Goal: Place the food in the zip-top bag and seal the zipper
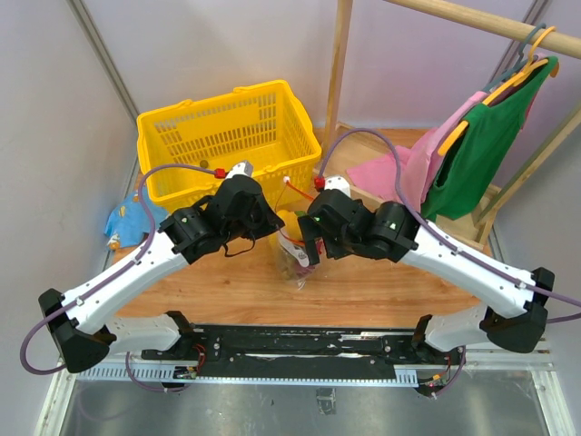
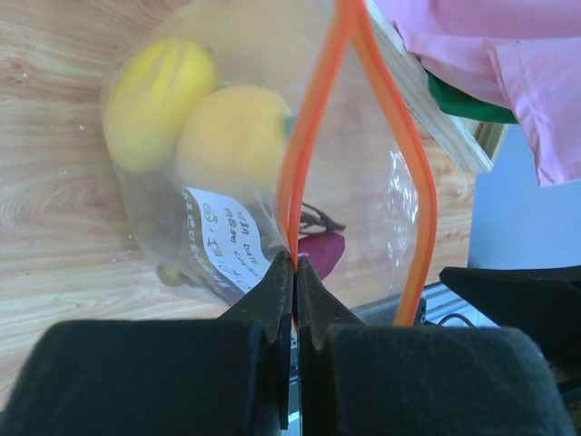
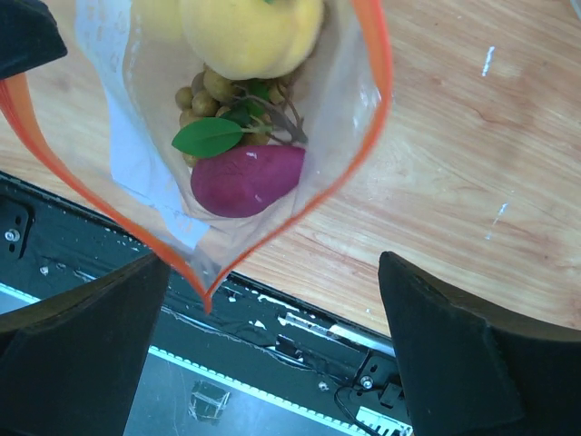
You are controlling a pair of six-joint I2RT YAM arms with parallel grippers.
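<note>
The clear zip top bag [image 2: 222,241] stands mouth-up with its orange zipper rim [image 2: 313,118] spread wide. Inside lie a yellow fruit [image 2: 154,104], a rounder pale-yellow fruit [image 3: 250,36], a purple food piece [image 3: 247,182] and small olive-green ones [image 3: 207,100] with a leaf. My left gripper is shut on one side of the rim. Open fingers of my right gripper stand on the other side; a corner of the rim hangs between them, nearer the left finger [image 3: 118,336]. The arms hide much of the bag in the top view.
Behind the bag stands a yellow basket [image 1: 304,136]. A clothes rack with a green garment [image 1: 486,136] and a pink one is at the right. A blue cloth item [image 1: 132,222] lies at far left. The wooden table [image 1: 399,295] is bare at front right.
</note>
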